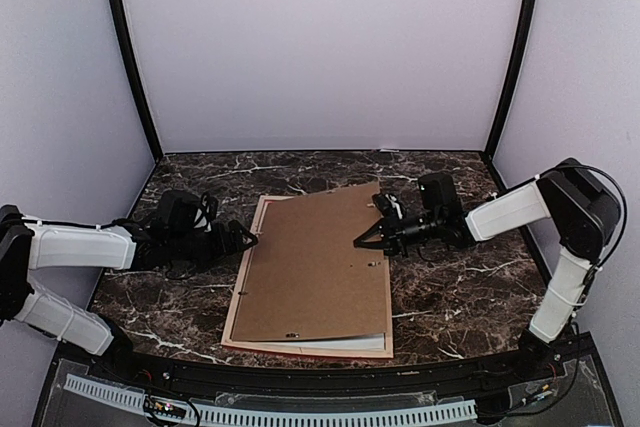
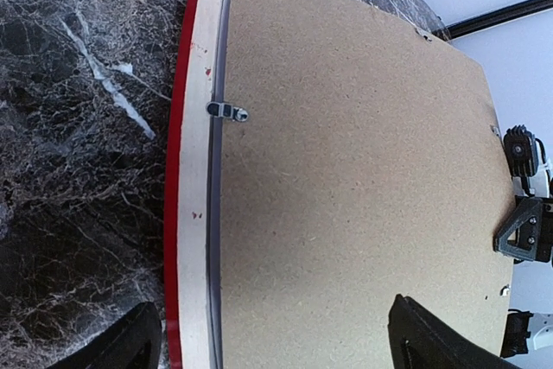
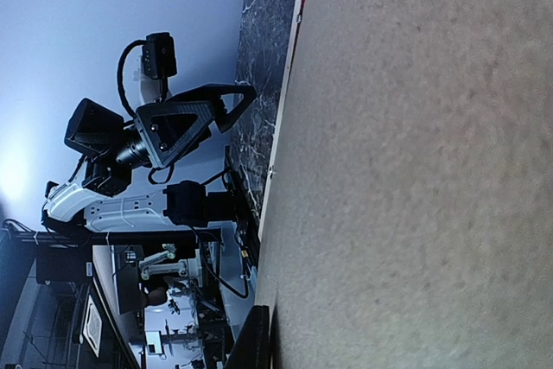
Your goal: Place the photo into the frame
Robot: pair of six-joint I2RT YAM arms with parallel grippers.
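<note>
A brown backing board (image 1: 315,267) with small metal clips covers most of the picture frame (image 1: 232,322), whose pale wooden border and red outer edge (image 2: 174,213) show along the left side. At its right edge the board is raised and tilted, with my right gripper (image 1: 368,239) shut on that edge. Only a dark finger (image 3: 253,339) of this gripper shows at the bottom of the right wrist view. Beside the frame's left border is my left gripper (image 1: 246,238), open, its fingers (image 2: 436,343) apart above the board's left part. A white strip (image 1: 335,344) shows under the board's front edge; no photo image is visible.
Dark marbled tabletop (image 1: 180,317) lies bare left and right of the frame, and behind it. White walls (image 1: 320,47) close off the back and sides. A metal rail (image 1: 270,414) runs along the front.
</note>
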